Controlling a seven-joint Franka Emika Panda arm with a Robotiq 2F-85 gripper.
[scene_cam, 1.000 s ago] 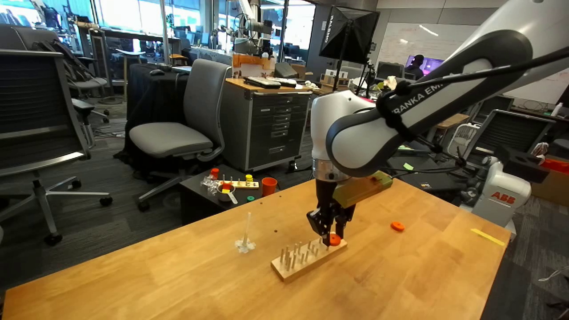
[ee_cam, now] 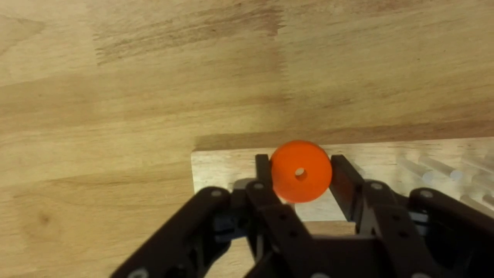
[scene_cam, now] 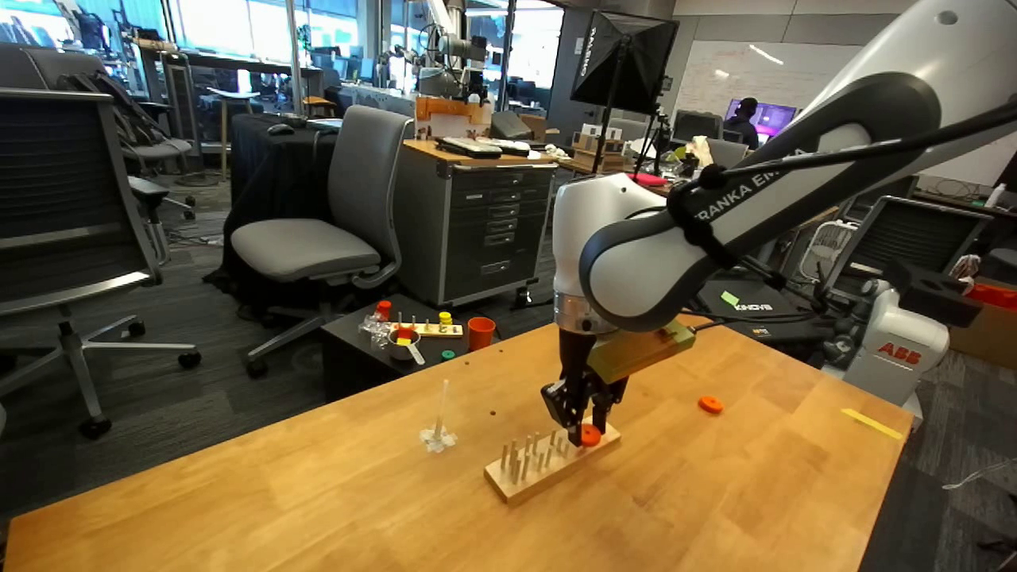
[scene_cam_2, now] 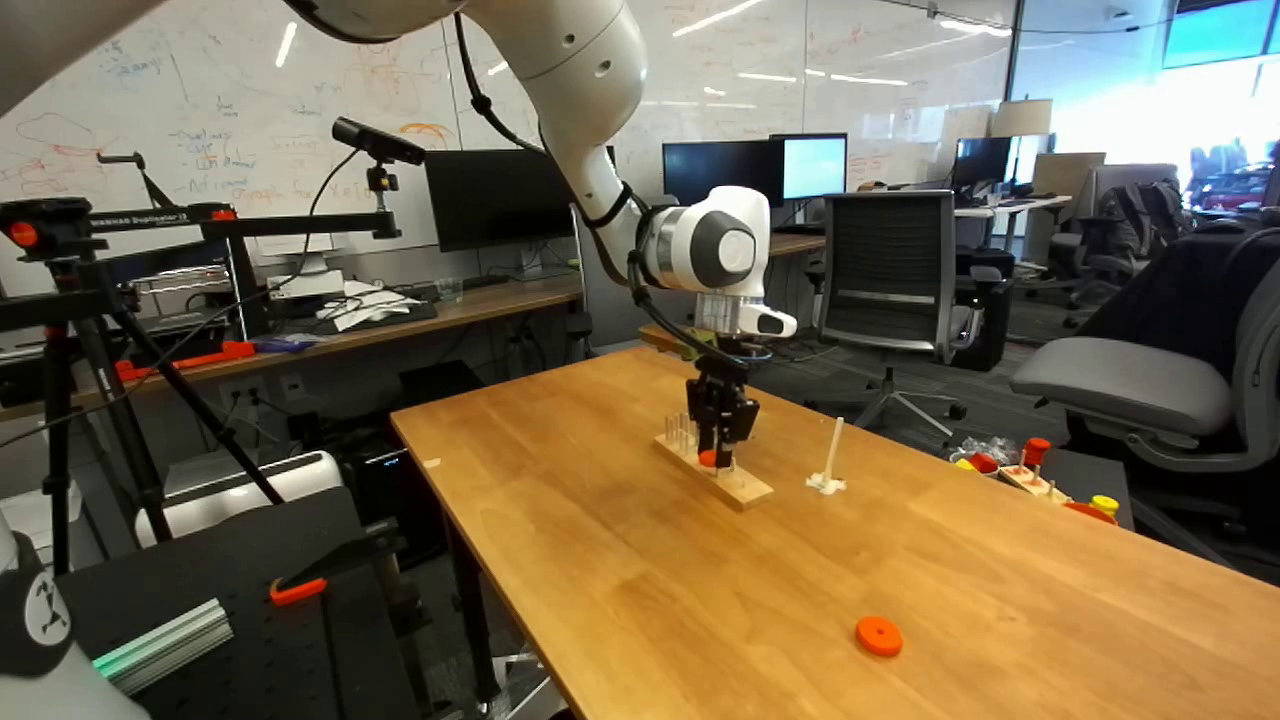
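Note:
Between the two black fingers of my gripper is an orange disc with a small hole in its middle; the fingers are shut on its sides. Beneath it lies a pale wooden peg board, its bare end reaching out to the left in the wrist view. Several upright pegs stand on the board to the right of the disc. Exterior view 1 shows the gripper low over the board's far right end. Whether the disc touches the board or sits around a peg, I cannot tell.
A second orange disc lies flat on the table, well apart from the board. One tall thin rod stands in a whitish base near the table's edge. Most of the wooden table is clear.
My gripper has moved slightly left along the board in exterior view 1, towards the pegs, carrying the orange disc with it. The board and the other disc have stayed put.

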